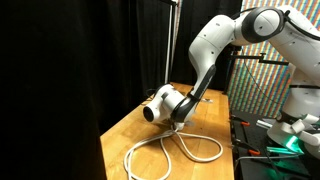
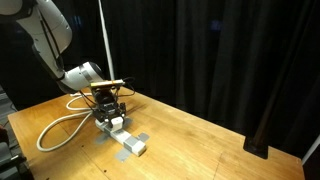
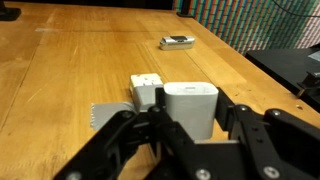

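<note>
My gripper is shut on a white, round-topped piece [image 3: 191, 92], which stands upright between the black fingers. Its lower part is hidden by the fingers. In the wrist view, a white block [image 3: 145, 88] with small marks on top sits on the table just behind the held piece. The second exterior view shows my gripper [image 2: 112, 113] low at the table's left part, above a pale strip [image 2: 126, 142] with a white block [image 2: 117, 124] at its near side. From the first exterior view, the fingertips are small and dark against the table.
A white cable [image 1: 136, 153] loops over the table front beside the gripper. Grey tape [image 3: 108, 113] lies by the block, and a small grey device [image 3: 177, 43] rests farther back. Table right of the strip is bare [image 2: 210, 150]. Black curtains [image 2: 200, 60] stand behind.
</note>
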